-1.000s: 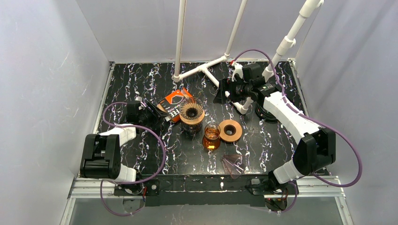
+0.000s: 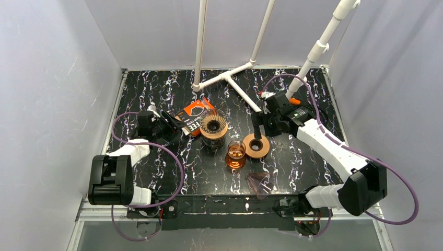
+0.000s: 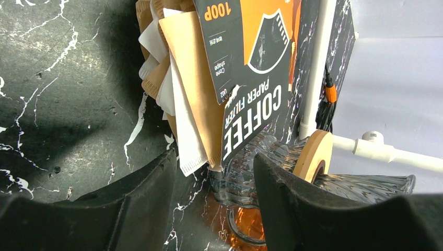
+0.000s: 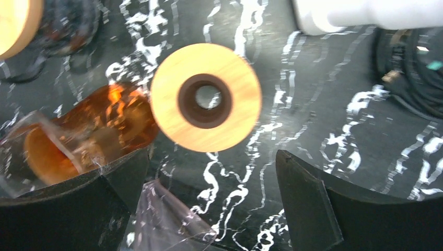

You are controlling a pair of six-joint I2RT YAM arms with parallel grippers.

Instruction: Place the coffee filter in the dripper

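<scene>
Brown and white paper filters stick out of the open end of the orange and black coffee filter box. Beside the box stands the glass dripper, ribbed, with a wooden collar, on top of a glass server; its cone looks empty from above. My left gripper has its fingers apart just short of the filter ends, and no paper is clearly clamped between them. Over the wooden ring stand hovers my right gripper, open with nothing between its fingers.
An amber glass vessel sits between the dripper and the ring stand. A clear cone-shaped piece lies near the front edge. White pipes and a coiled black cable take up the back.
My right gripper has moved toward the front and right, from behind the ring stand to above it. The left gripper has shifted only slightly; box and dripper have stayed put.
</scene>
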